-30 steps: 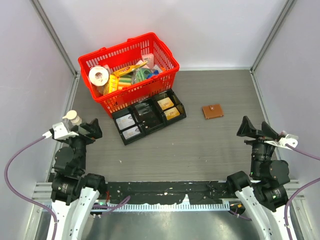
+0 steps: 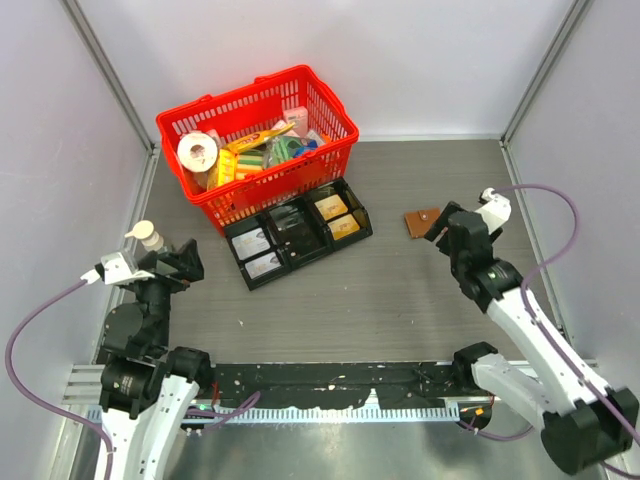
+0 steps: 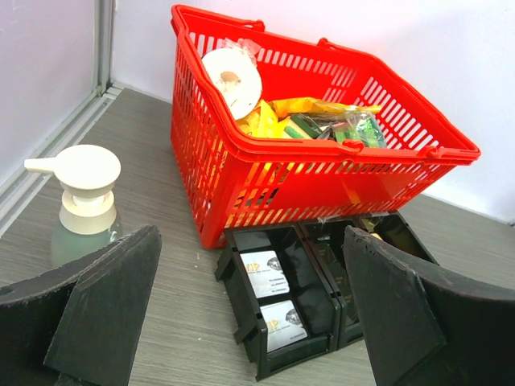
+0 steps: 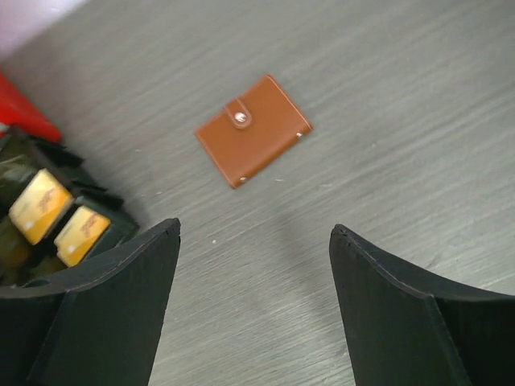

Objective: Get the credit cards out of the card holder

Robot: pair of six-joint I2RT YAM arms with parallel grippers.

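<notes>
A small brown leather card holder (image 2: 422, 223) with a snap tab lies closed on the grey floor at the right, seen centred in the right wrist view (image 4: 253, 133). No cards show. My right gripper (image 2: 438, 226) is over its right side, open with nothing between its fingers. My left gripper (image 2: 180, 262) hangs open at the left, beside a pump bottle (image 3: 84, 237).
A black divided tray (image 2: 290, 263) with white and yellow cards sits in the middle. Behind it stands a red basket (image 2: 260, 180) full of packaged items. The front middle of the floor is clear.
My right arm has swung forward and left, bringing its gripper up to the card holder. The left arm is essentially unchanged.
</notes>
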